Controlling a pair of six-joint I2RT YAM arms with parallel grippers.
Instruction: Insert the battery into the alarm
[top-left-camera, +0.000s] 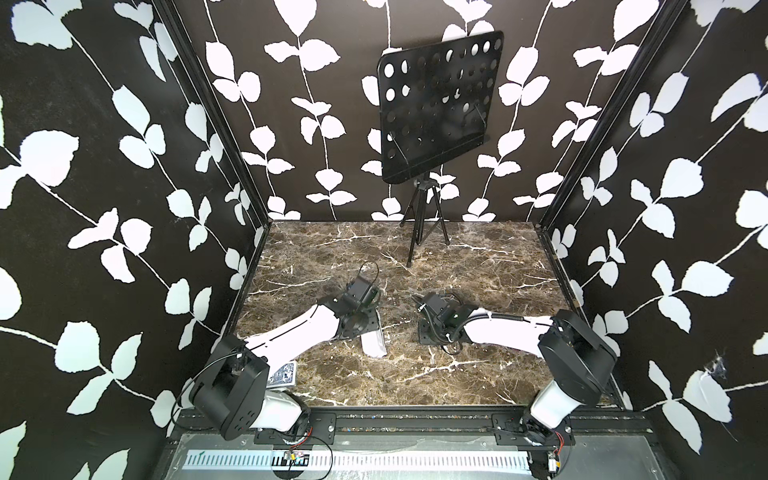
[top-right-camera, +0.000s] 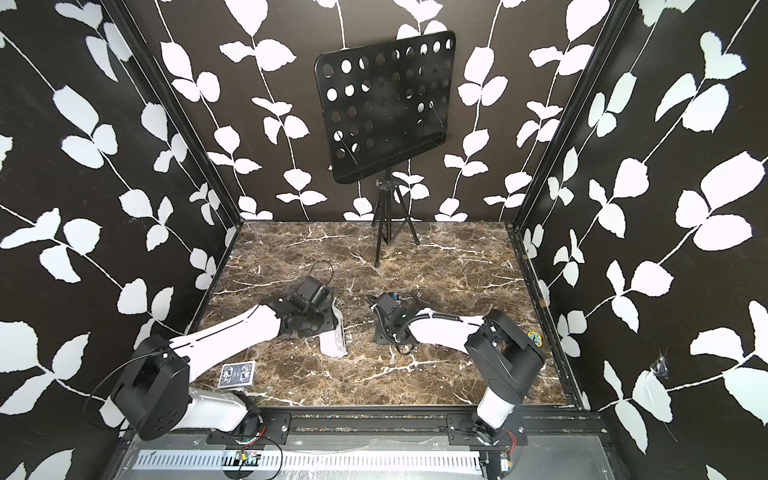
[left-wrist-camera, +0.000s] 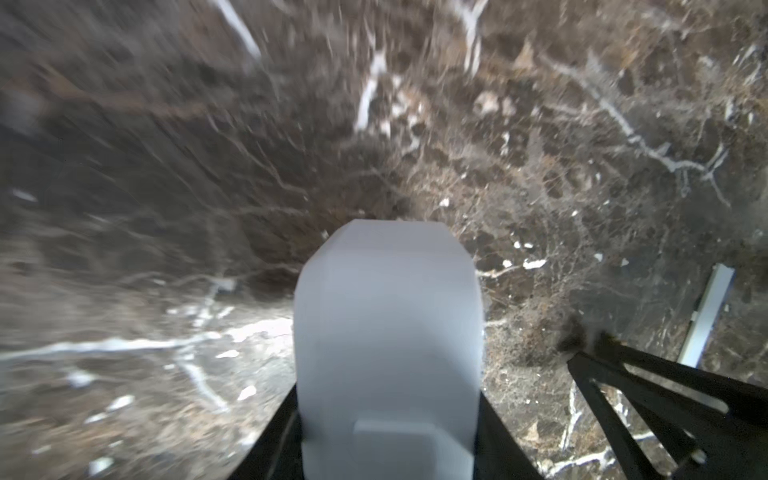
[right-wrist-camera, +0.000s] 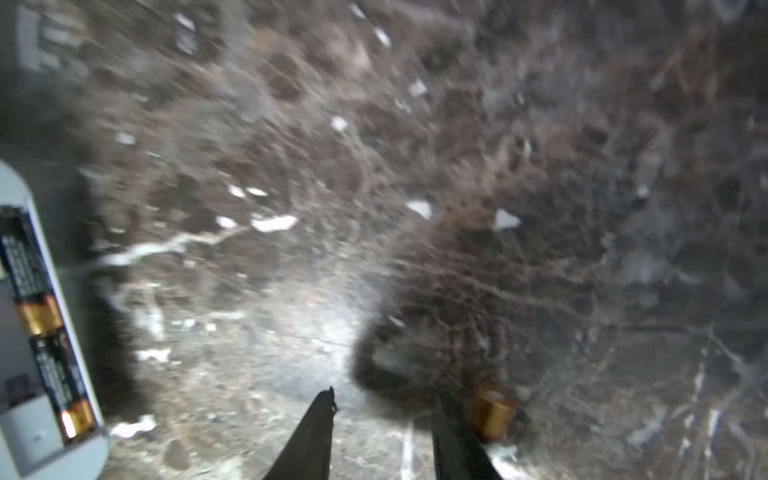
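The white alarm is held upright in my left gripper, which is shut on it near the middle of the marble table. In the right wrist view its battery compartment shows at the left edge, two batteries visible along it. My right gripper is just right of the alarm, apart from it, its fingers apart and a battery's gold end showing blurred outside the right fingertip; the rest of the battery is hidden.
A black music stand rises at the back of the table. A card deck lies at the front left, a small yellow round object at the right edge. Patterned walls enclose the sides and back; the table's back half is mostly clear.
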